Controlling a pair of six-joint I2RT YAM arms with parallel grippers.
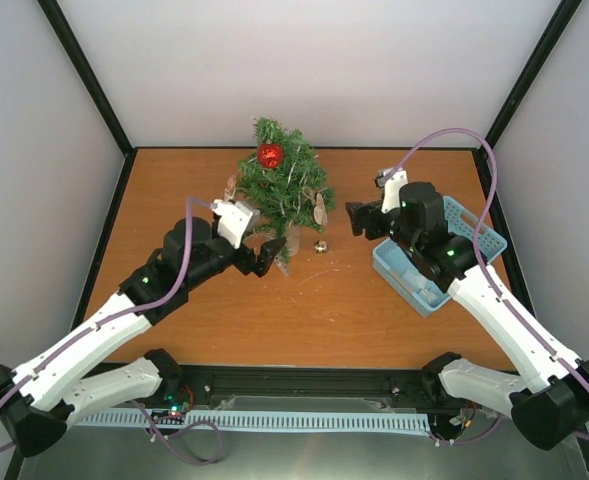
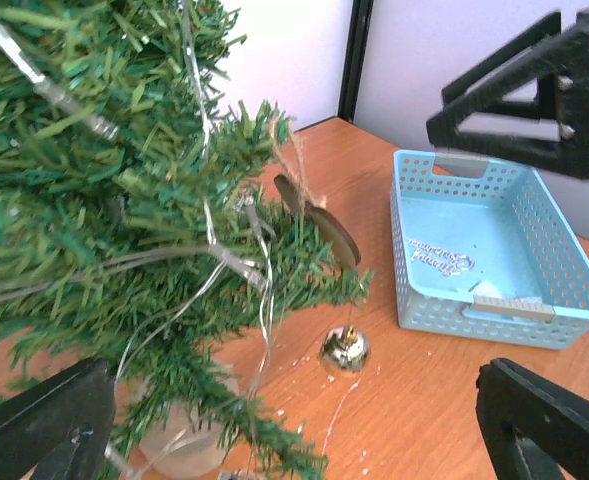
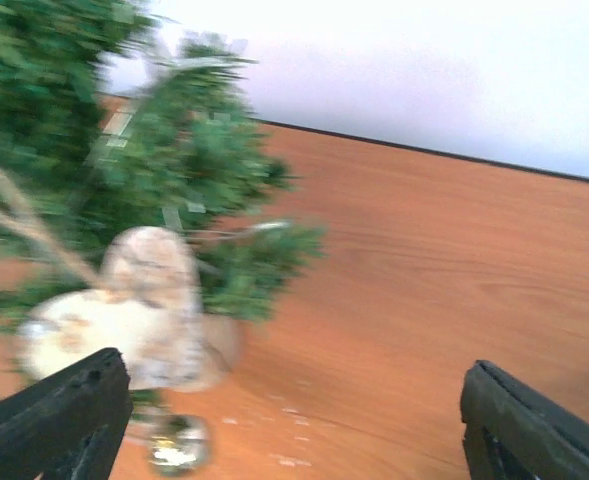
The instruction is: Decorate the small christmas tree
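The small Christmas tree [image 1: 284,185] stands at the table's back middle, with a red bauble [image 1: 270,155] high on it and wooden slices [image 2: 324,225] hanging on its right side. A small metal bell [image 1: 321,246] is low at its right, beside the lower branches. My left gripper [image 1: 261,257] is open, just front-left of the tree, nothing between its fingers. My right gripper [image 1: 359,215] is open to the right of the tree, above table level, also empty. The right wrist view is blurred.
A light blue basket [image 1: 394,280] stands on the right under the right arm, holding small pale items, partly hidden. The table's front and left are clear. Loose cables lie beyond the front edge.
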